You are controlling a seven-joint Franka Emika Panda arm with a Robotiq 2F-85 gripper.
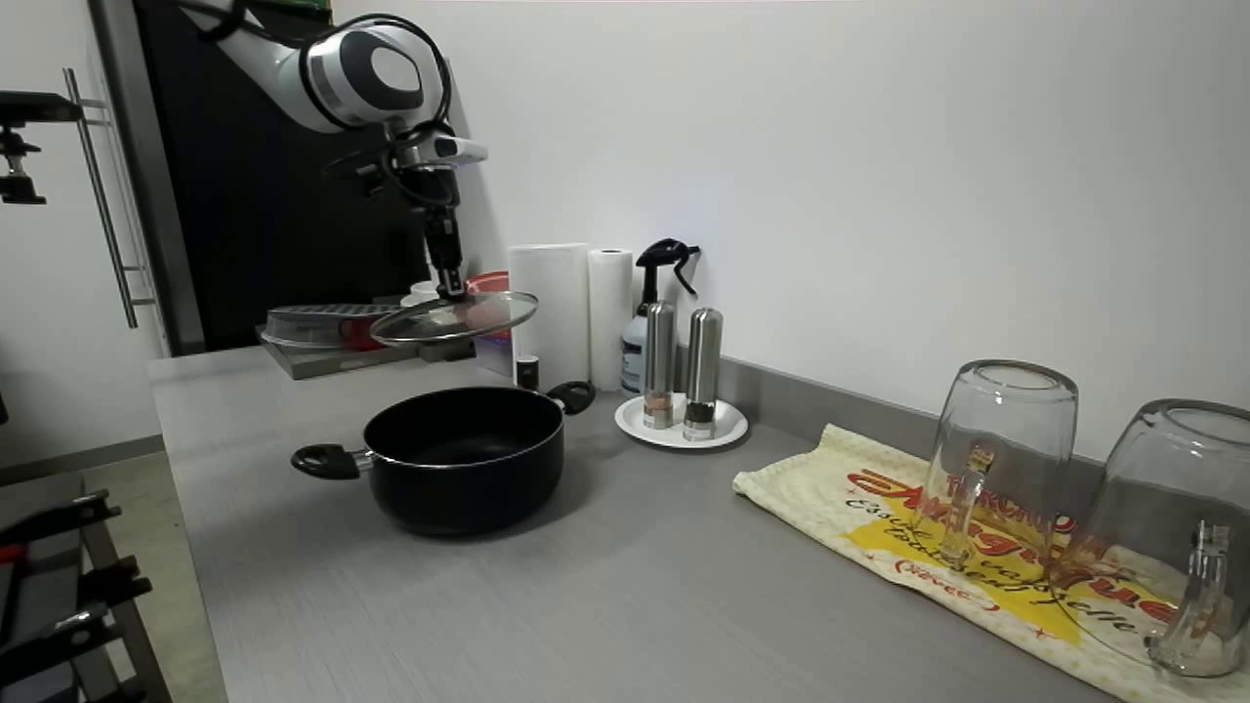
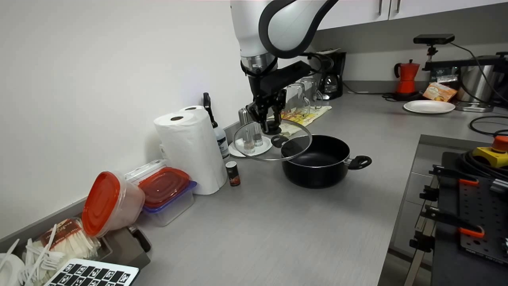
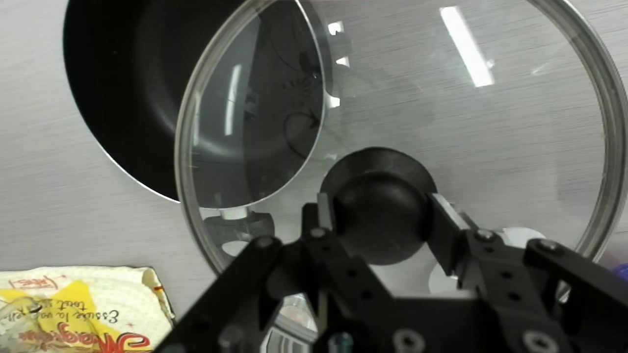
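Note:
A round glass lid [image 1: 504,312] with a metal rim hangs tilted in the air, behind and above the black pot in exterior view 1. My gripper is shut on the lid's black knob [image 3: 382,235], one finger on either side of it. The open, empty pot [image 1: 466,480] stands on the grey counter with its two black handles sticking out. From the wrist, the lid [image 3: 512,135] overlaps only part of the pot [image 3: 129,76], which lies to the upper left. Exterior view 2 has the lid [image 2: 297,151] in front of the pot's near left side.
Two steel mills stand on a white plate [image 1: 738,428] near the wall. A small spice jar [image 2: 233,173] and paper towel rolls [image 2: 190,147] are close to the lid. Glass mugs rest on a printed cloth [image 1: 820,492]. The counter's front [image 2: 285,238] is clear.

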